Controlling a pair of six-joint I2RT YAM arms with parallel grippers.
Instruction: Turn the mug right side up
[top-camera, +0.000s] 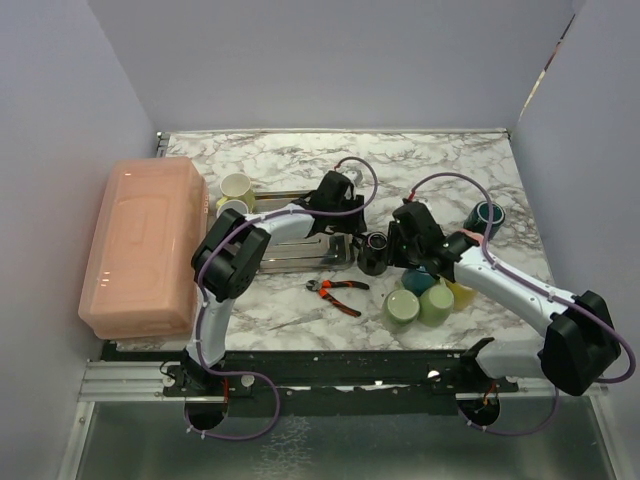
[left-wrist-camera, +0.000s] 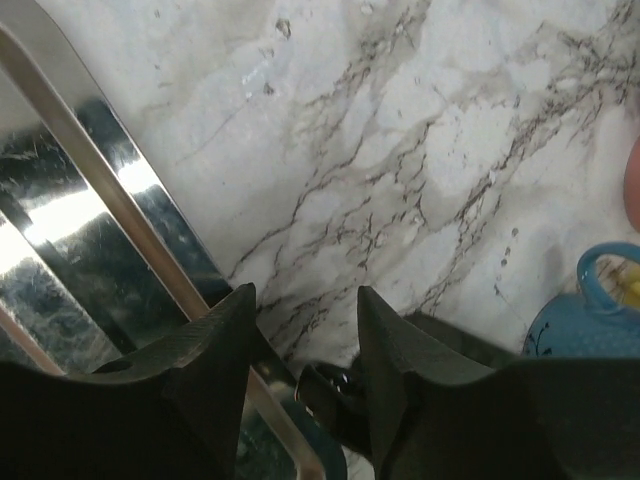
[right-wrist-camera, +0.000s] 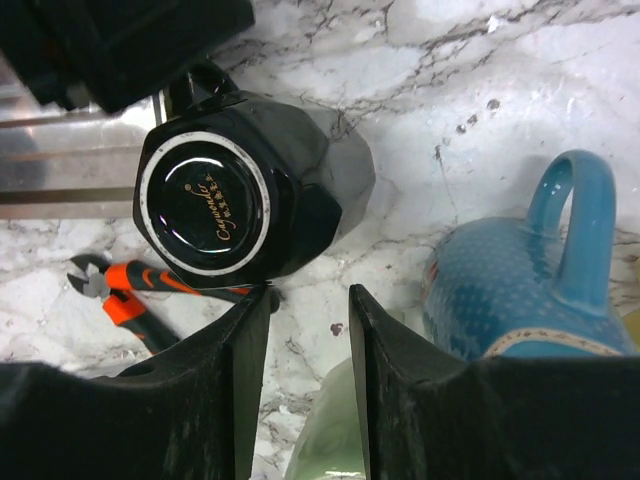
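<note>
The black mug (top-camera: 373, 262) sits at the tray's right edge; the right wrist view shows its base with a gold logo (right-wrist-camera: 205, 200) facing the camera, the handle (right-wrist-camera: 195, 85) toward the tray. My right gripper is shut beside the mug, its left fingertip at the mug's rim; whether it grips anything is unclear. My left gripper hangs over the tray's right edge, its fingers apart above a dark shape that is partly hidden, close to the mug's handle.
The metal tray (top-camera: 300, 258) holds pale cups at left. Pliers (top-camera: 335, 295) lie in front. A blue mug (right-wrist-camera: 520, 290), green cups (top-camera: 402, 308) and a yellow one crowd the right. A pink box (top-camera: 135, 240) stands far left. The back is clear.
</note>
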